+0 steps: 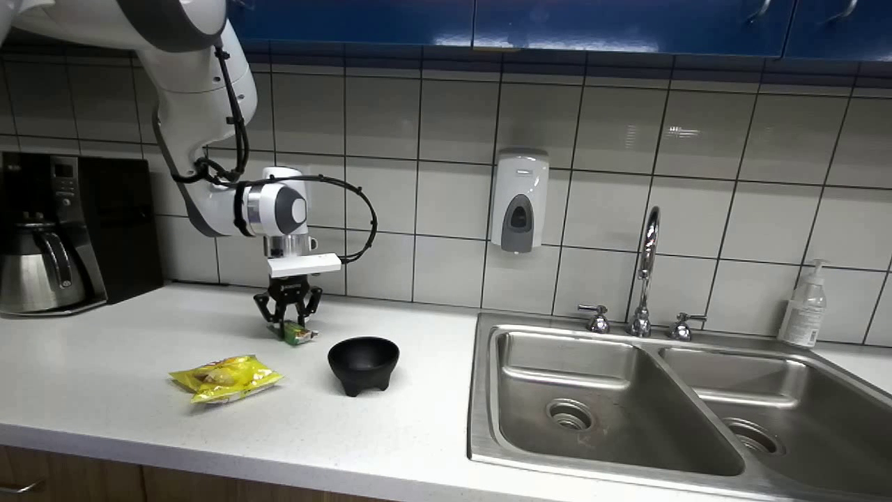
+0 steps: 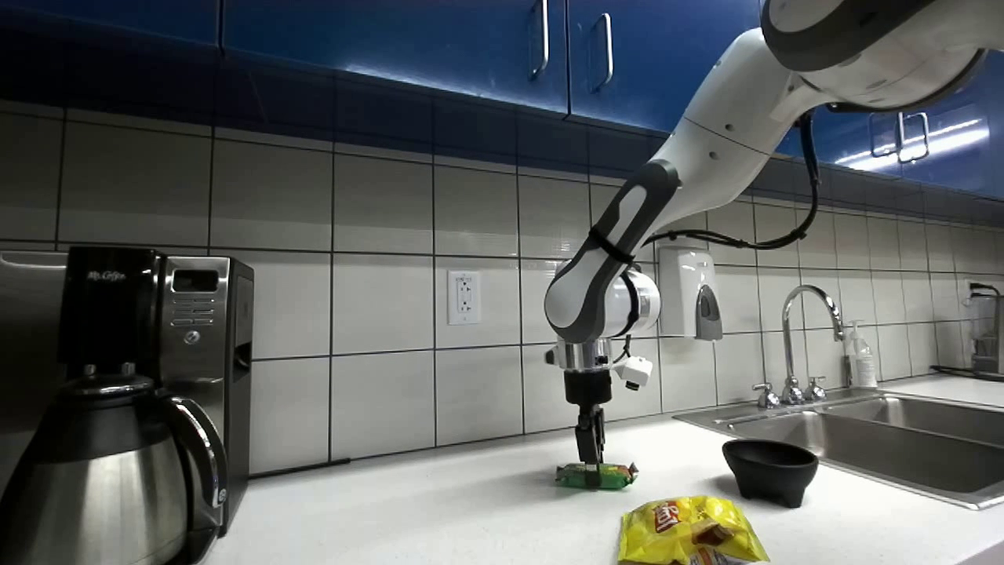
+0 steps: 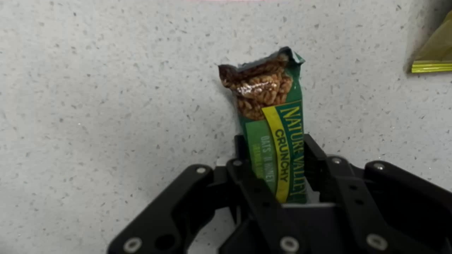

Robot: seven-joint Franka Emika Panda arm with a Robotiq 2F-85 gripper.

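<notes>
A green granola bar packet (image 3: 271, 139) lies between the black fingers of my gripper, which is shut on it across its width. Its brown, crimped end sticks out past the fingertips in the wrist view. In the second exterior view the packet (image 2: 616, 477) appears at counter height under the gripper (image 2: 593, 471), both its ends showing. From the first exterior view, part of the packet (image 1: 298, 334) shows below the gripper (image 1: 290, 329). Nearer the counter's front are a yellow chip bag (image 1: 226, 379) and a black three-legged bowl (image 1: 364, 364), standing upright; the bowl's inside looks empty.
The double sink (image 1: 481, 401) with its faucet (image 1: 648, 268) is to the right of the bowl. A coffee maker (image 1: 117, 226) with a steel carafe (image 1: 33, 268) stands at the far left. Bare counter (image 1: 125, 351) stretches between the coffee maker and the gripper.
</notes>
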